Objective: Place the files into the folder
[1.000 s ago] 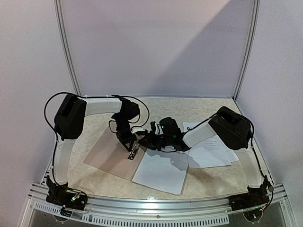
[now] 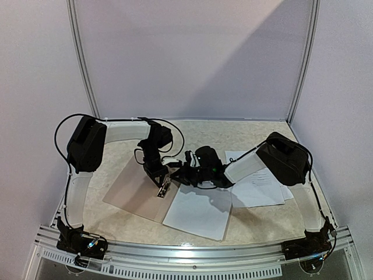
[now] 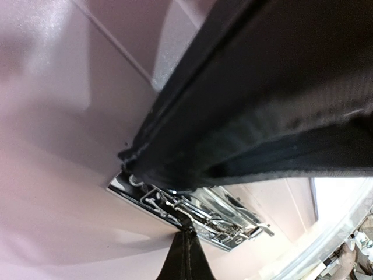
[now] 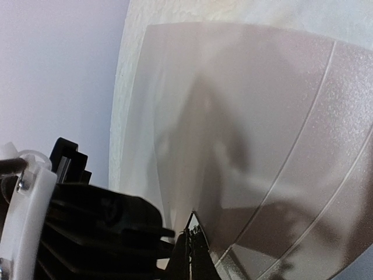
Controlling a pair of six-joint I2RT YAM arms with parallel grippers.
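Observation:
The pinkish folder (image 2: 131, 189) lies spread open on the table, its right half with a white inner face (image 2: 201, 219). Near its spine sits a metal clip (image 3: 204, 216). My left gripper is shut with its tips at the clip's edge; nothing clear shows between them. From the right, my right gripper (image 2: 175, 176) reaches in close to the clip's upper end. In the right wrist view its fingers (image 4: 201, 262) are shut at the near end of the clip, which they partly hide. White printed sheets (image 2: 256, 186) lie right of the folder, partly under the right arm.
Both arms meet over the middle of the folder, with their grippers almost touching. Bare table (image 2: 256, 224) shows in front of the sheets. Walls enclose the back and sides.

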